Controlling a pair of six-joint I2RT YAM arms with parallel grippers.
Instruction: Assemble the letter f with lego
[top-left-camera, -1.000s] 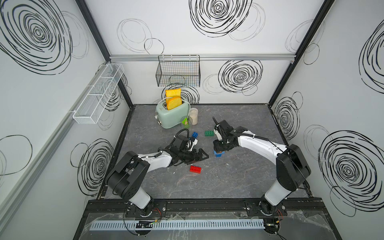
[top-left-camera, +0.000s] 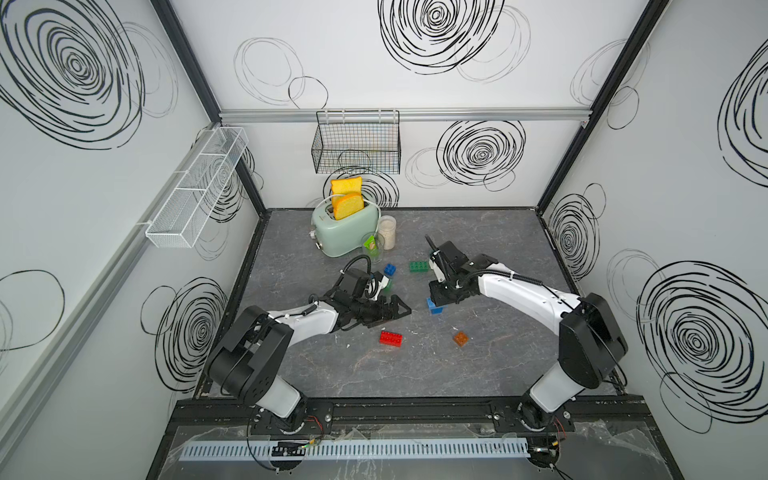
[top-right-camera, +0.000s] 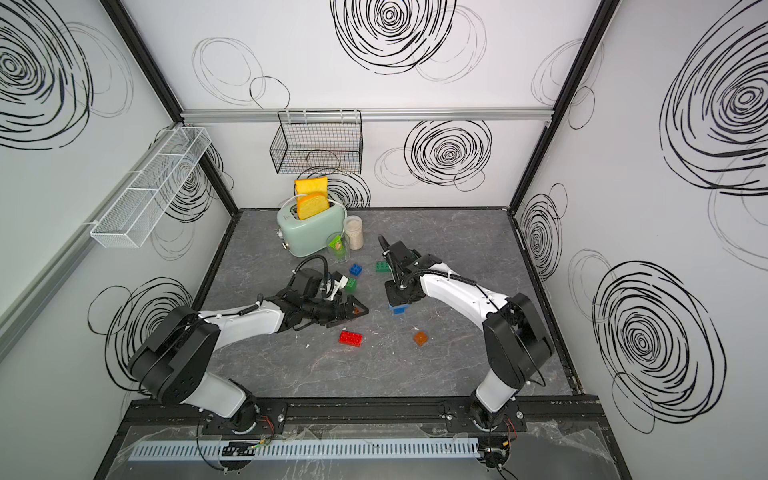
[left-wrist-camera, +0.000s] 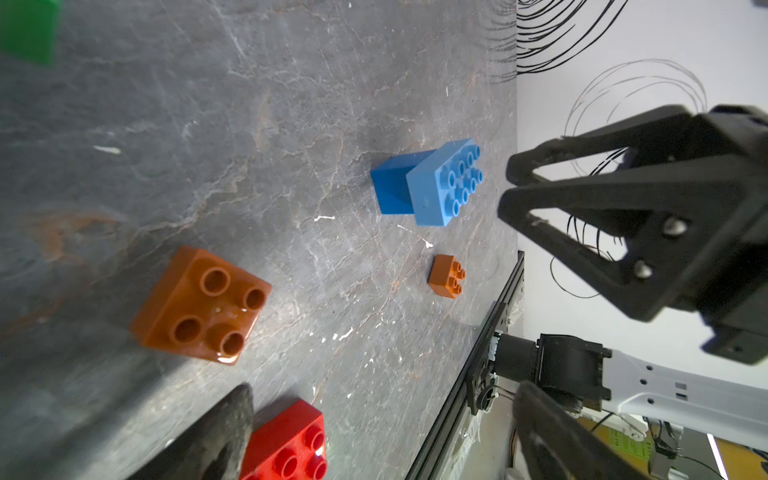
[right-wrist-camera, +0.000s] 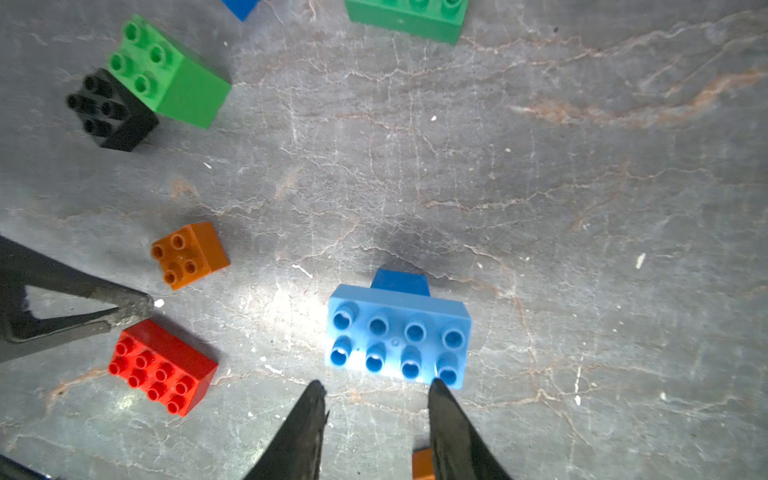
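Note:
A light blue brick (right-wrist-camera: 397, 332), studs showing, sits joined to a darker blue brick (right-wrist-camera: 400, 281). My right gripper is open just beside this pair, its fingers apart and nothing between them. An orange brick (top-left-camera: 461, 338) lies alone on the table, partly hidden behind a right finger in the right wrist view. My left gripper stands open and empty over the table. Below it are a second orange brick (left-wrist-camera: 201, 305) and a red brick (left-wrist-camera: 288, 444), the latter partly covered by a left finger (left-wrist-camera: 212, 432).
Towards the back lie a light green brick (right-wrist-camera: 172, 76) touching a black brick (right-wrist-camera: 111, 109), a dark green brick (top-left-camera: 418, 266) and a small blue brick (top-left-camera: 389, 269). A toaster (top-left-camera: 345, 230) and a cup (top-left-camera: 387, 232) stand behind them. The front right is clear except for an orange brick.
My right gripper has shifted slightly right; my left has drawn back slightly left.

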